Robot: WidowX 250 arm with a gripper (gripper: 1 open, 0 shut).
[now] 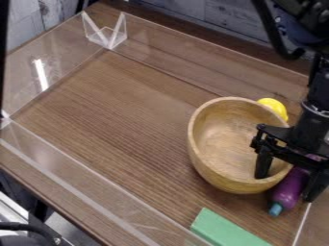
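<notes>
My black gripper (pixel 291 148) is at the right, low over the right rim of a tan bowl (pixel 221 144), its fingers reaching down by a purple object (pixel 286 196) that lies beside the bowl. Whether the fingers are open or closed on anything is hard to make out.
A yellow object (pixel 271 106) sits behind the bowl, and a green block (pixel 228 231) lies at the front. A clear plastic corner piece stands at the back left. The left and middle of the wooden table are otherwise clear.
</notes>
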